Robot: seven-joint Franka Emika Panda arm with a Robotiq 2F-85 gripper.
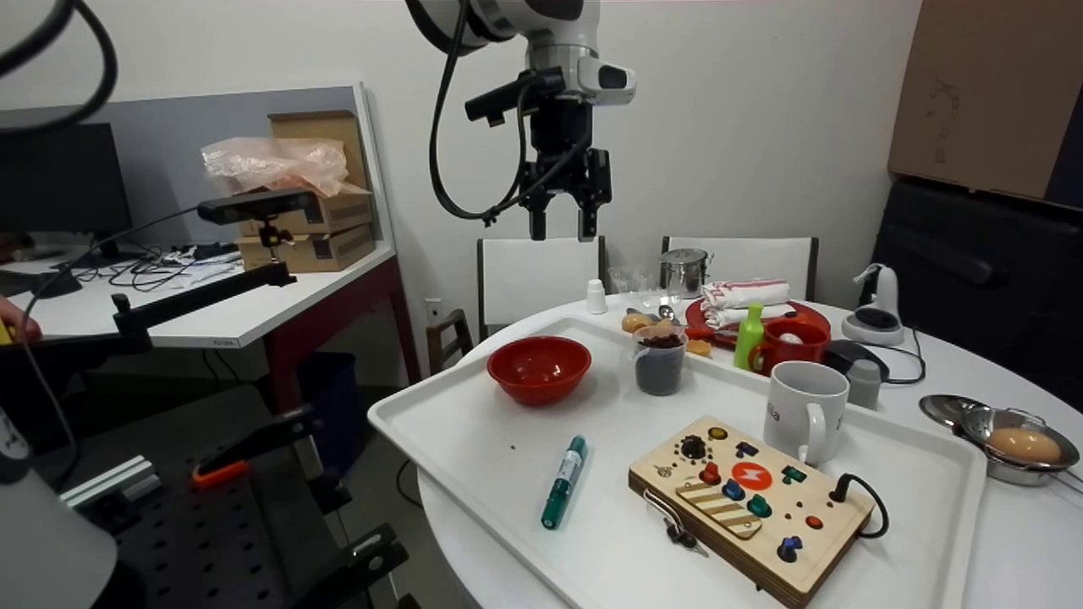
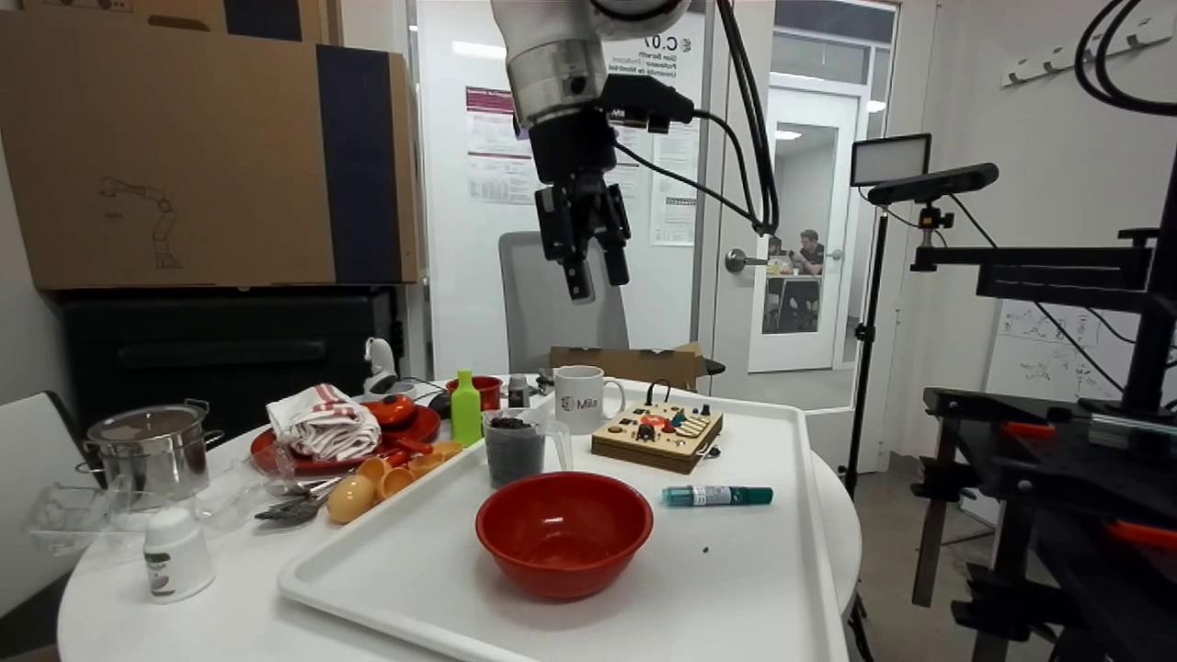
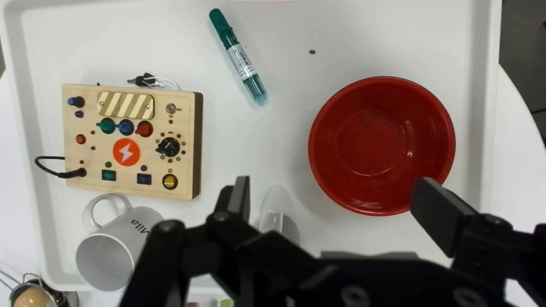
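Observation:
High above the tray, my gripper (image 1: 563, 225) stands open, its fingers pointing down with nothing between them. A red bowl (image 1: 539, 374) rests empty on the tray. Beside it is a clear plastic cup with a handle (image 2: 516, 452), filled with something dark; in the wrist view, my gripper hides most of that cup. A green marker (image 3: 238, 57) lies alone on the tray's open side. The wooden switch panel (image 3: 130, 140) sits flat, with a white mug (image 3: 118, 240) standing next to it.
The white tray (image 1: 477, 487) has a raised rim. Behind it on the table are a green bottle (image 1: 749, 337), a red plate with a towel (image 2: 331, 425), a metal pot (image 2: 149, 452) and a white bottle (image 2: 177, 555). The tray between bowl and marker is clear.

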